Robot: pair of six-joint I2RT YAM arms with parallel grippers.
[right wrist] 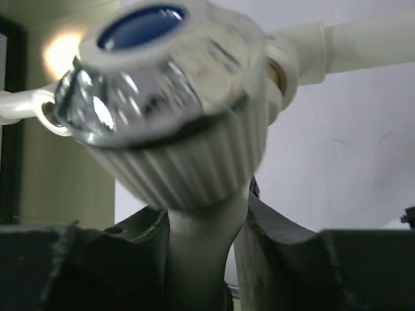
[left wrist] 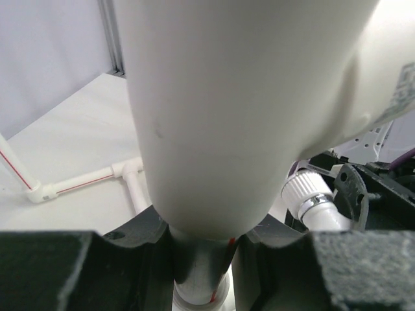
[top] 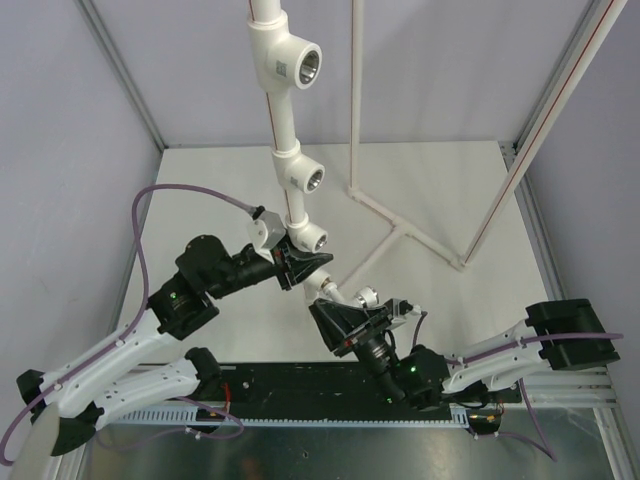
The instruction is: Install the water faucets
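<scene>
My left gripper (top: 300,262) is shut on the white vertical pipe (left wrist: 201,265), just under a large tee fitting (left wrist: 214,103) that fills much of the left wrist view. My right gripper (top: 335,320) is shut on a white faucet (right wrist: 207,259) with a ribbed, chrome-banded knob (right wrist: 175,155) and blue cap. The faucet points at a lower socket on the column, a brass thread showing at its end in the right wrist view; how far it sits in the socket I cannot tell. Open tee sockets (top: 308,67) line the column above.
A thinner pipe frame (top: 400,225) stands behind on the white board (top: 190,310). Side walls (top: 60,200) bound the space left and right. Both arms crowd the centre below the column; the board is bare at left of it, and the thinner pipe frame stands at right.
</scene>
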